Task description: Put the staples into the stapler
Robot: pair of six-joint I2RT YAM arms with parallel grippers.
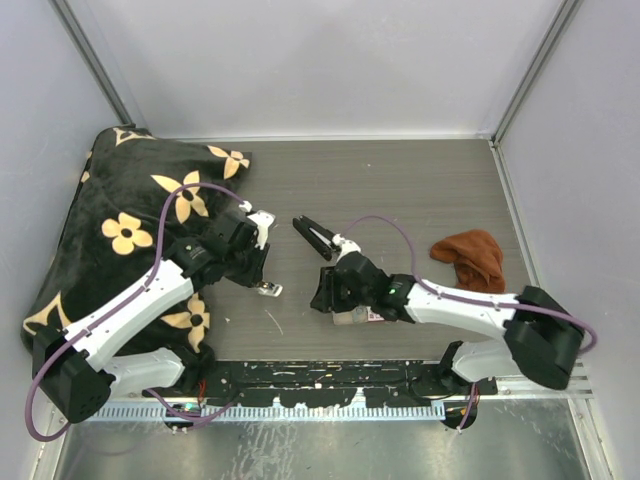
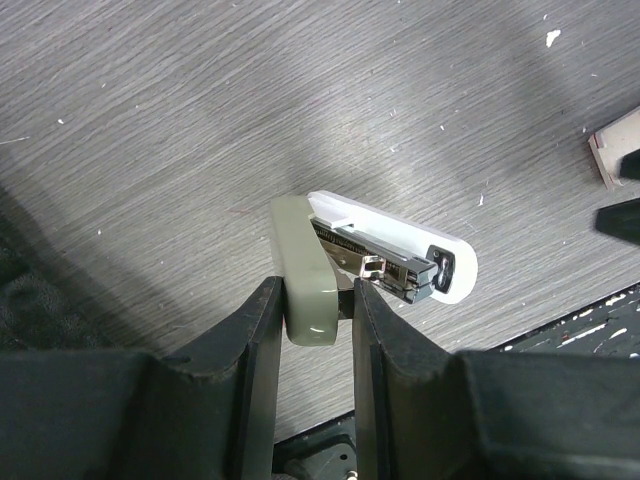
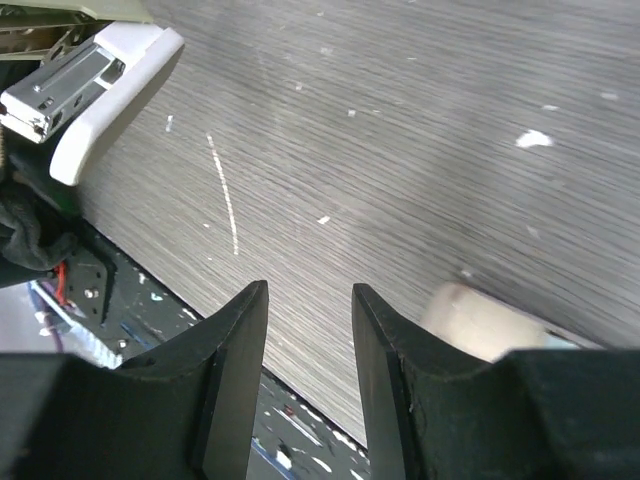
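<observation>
A stapler with a white base [image 2: 455,262] and a pale green cover [image 2: 305,285] is in the left wrist view, its metal staple channel [image 2: 385,258] exposed. My left gripper is shut on the green cover. The same stapler [image 1: 269,289] shows small below the left fingers in the top view, and at the upper left of the right wrist view. My right gripper stands partly open, with nothing between its fingers and a gap to the stapler's right. A pale box [image 3: 485,322], perhaps of staples, lies under its right finger, partly hidden.
A black elongated object [image 1: 313,232] lies behind the grippers. At the right is a crumpled brown cloth [image 1: 470,258]; a black flowered blanket [image 1: 125,235] covers the left side. The back of the grey table [image 1: 380,170] is clear.
</observation>
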